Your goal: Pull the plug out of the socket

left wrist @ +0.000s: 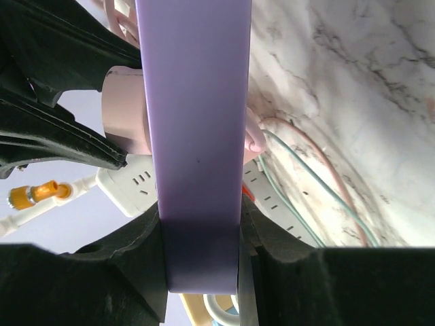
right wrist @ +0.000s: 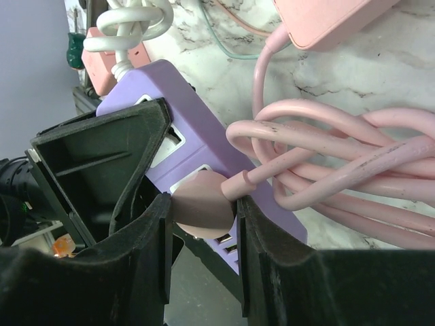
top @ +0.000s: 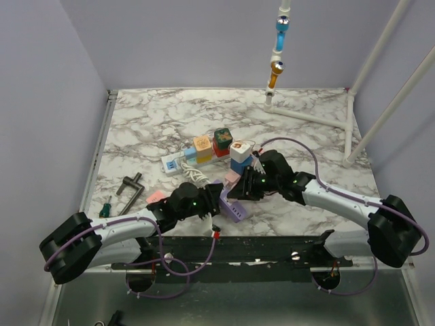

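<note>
The purple power strip (left wrist: 197,149) is held with its sockets facing up in my left gripper, which is shut on it; in the top view it sits low at the centre. My right gripper is at the pink plug (right wrist: 202,204) on the strip's face, its fingers either side of the plug; whether they grip it firmly is unclear. A pink cord runs from the plug into a coiled bundle (right wrist: 360,163). A white coiled cable (right wrist: 129,27) leaves the strip's other end.
Coloured cubes (top: 202,146) on a white strip stand behind the grippers. An L-shaped tool (top: 132,183) and screwdriver (top: 105,207) lie left. The back left of the marble table (top: 170,115) is clear.
</note>
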